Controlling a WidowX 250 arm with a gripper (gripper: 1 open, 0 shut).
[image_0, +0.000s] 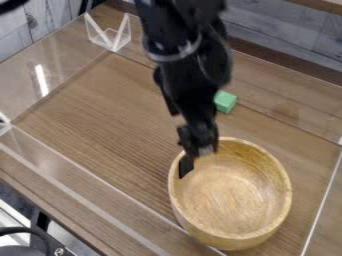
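My gripper (190, 141), black and blurred, hangs from the top centre over the back rim of a round tan bowl (229, 215) at the lower right; its fingers look open, though the blur hides detail. The bowl looks empty where visible. A small green block (225, 102) lies on the wooden table behind the gripper, just right of it, partly hidden.
The wooden table (80, 140) is bare on the left. A clear plastic item (107, 32) stands at the back left. A low wooden back wall edges the top right, and a dark cable lies at the bottom left.
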